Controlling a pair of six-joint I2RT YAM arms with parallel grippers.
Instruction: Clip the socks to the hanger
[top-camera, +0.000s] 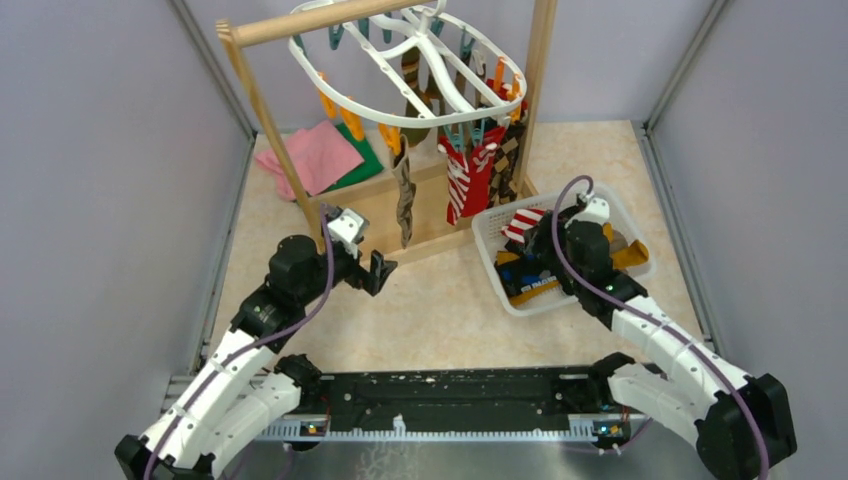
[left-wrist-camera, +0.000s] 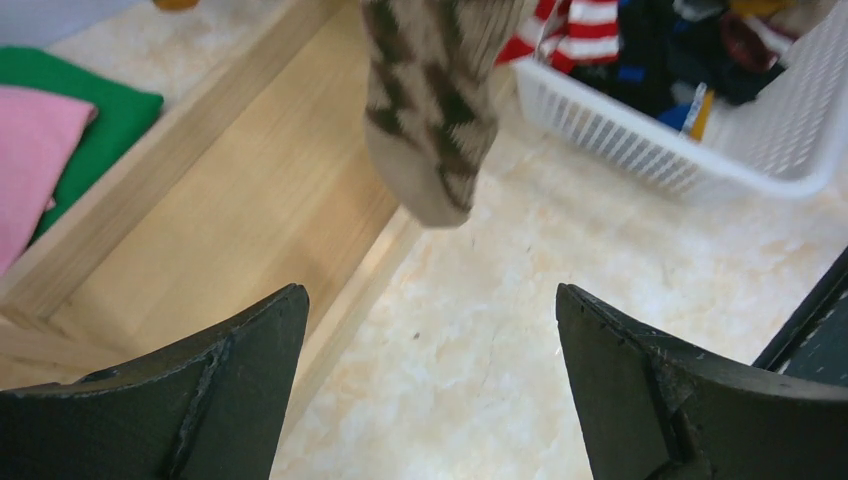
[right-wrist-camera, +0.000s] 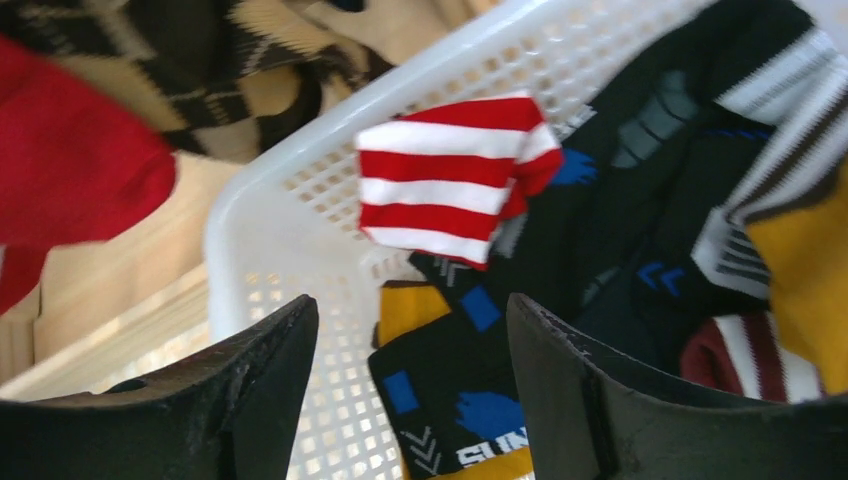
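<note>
Several socks, among them a red-and-white one (top-camera: 468, 185) and a brown one (top-camera: 404, 195), hang from clips on the white round hanger (top-camera: 365, 112). My left gripper is open and empty, left of the basket, facing a hanging patterned sock (left-wrist-camera: 430, 150). My right gripper is over the white basket (right-wrist-camera: 240, 230), fingers apart with nothing seen held. Below it lie a red-striped sock (right-wrist-camera: 435, 180), dark socks (right-wrist-camera: 630, 230) and yellow ones.
A wooden frame (top-camera: 250, 80) carries the hanger. A pink cloth (top-camera: 305, 160) and a green cloth (top-camera: 355, 170) lie at the back left. The front middle of the table (top-camera: 420, 320) is clear.
</note>
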